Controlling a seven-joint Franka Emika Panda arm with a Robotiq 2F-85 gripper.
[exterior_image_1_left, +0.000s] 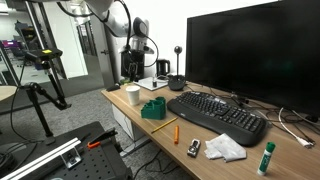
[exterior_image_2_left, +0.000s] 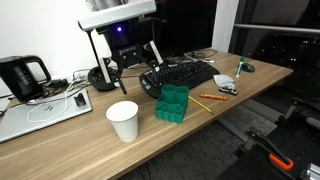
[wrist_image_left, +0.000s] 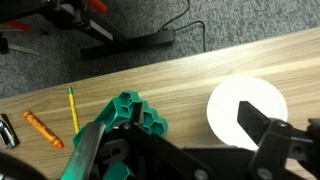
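Observation:
A white cup (exterior_image_2_left: 123, 124) stands upright on the wooden table near its left end in exterior view 2. Close beside it is a green holder (exterior_image_2_left: 172, 104) with several compartments. Above the cup and holder hangs my gripper (exterior_image_2_left: 140, 77), its fingers spread wide with nothing between them. From the wrist view, the cup (wrist_image_left: 247, 112) lies to the right and the holder (wrist_image_left: 128, 112) to the left, partly hidden behind the gripper's dark parts. The cup's inside looks plain white.
An orange crayon (wrist_image_left: 42, 129) and a yellow pencil (wrist_image_left: 73, 109) lie beyond the holder. A black keyboard (exterior_image_1_left: 218, 115) sits before the monitor (exterior_image_1_left: 255, 55). Farther along are a white cloth (exterior_image_1_left: 225, 148) and a green bottle (exterior_image_1_left: 266, 158).

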